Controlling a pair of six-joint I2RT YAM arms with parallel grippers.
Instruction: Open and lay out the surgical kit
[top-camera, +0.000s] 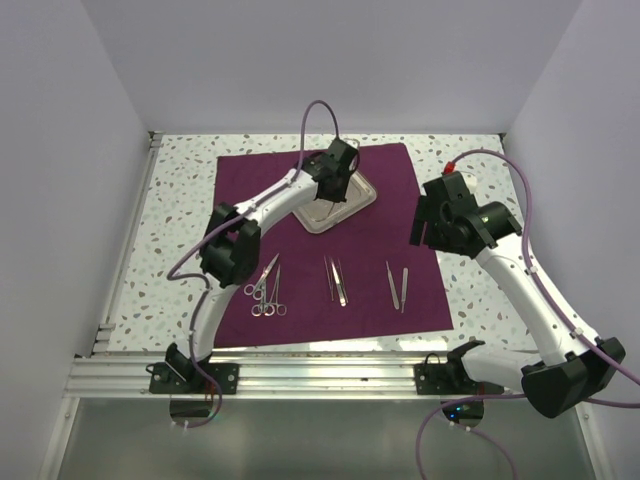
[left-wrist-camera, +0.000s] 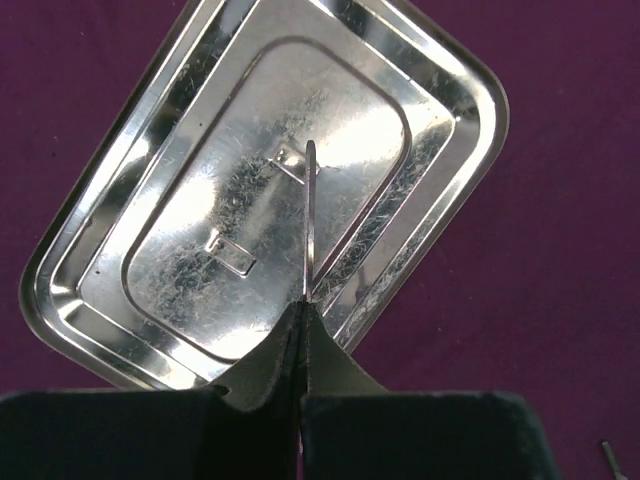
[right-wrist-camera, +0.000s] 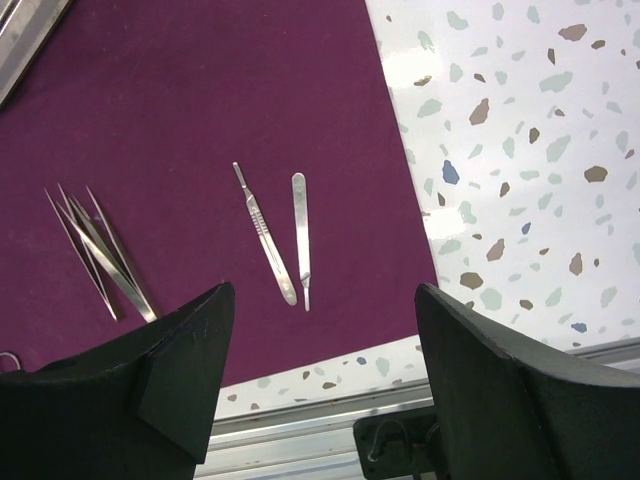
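My left gripper is shut on a thin flat steel instrument above the metal tray, which lies on the purple cloth. My right gripper stands open over the cloth's right side. Two scalpel handles lie there side by side, several tweezers at the middle front, and several scissors at the front left.
Speckled table surrounds the cloth. The cloth's top right and the area between tray and tools are clear.
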